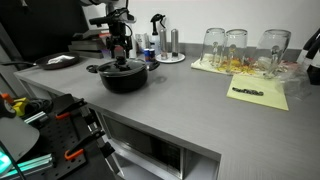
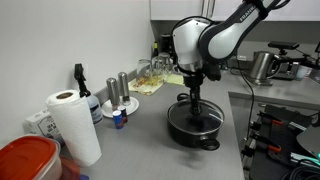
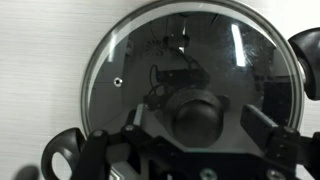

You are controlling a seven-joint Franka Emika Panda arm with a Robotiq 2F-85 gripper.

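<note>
A black pot [image 1: 124, 80] with a clear glass lid stands on the counter. In the wrist view the round lid [image 3: 125, 55] fills most of the picture, its dark knob [image 3: 197, 120] low and near the middle. My gripper is open above the lid, its fingers to either side of the knob in this view. Exterior view 2 has the gripper [image 2: 194, 103] pointing down close over the lidded pot [image 2: 195, 128]. Whether the fingers touch the knob cannot be told.
Upturned glasses [image 1: 236, 47] stand on a yellow mat at the back, with a yellow sheet [image 1: 258, 90] in front. A paper towel roll [image 2: 77, 128], small shakers [image 2: 118, 119] and metal bottles are on the counter. Bare counter [image 1: 190, 105] stretches right of the pot.
</note>
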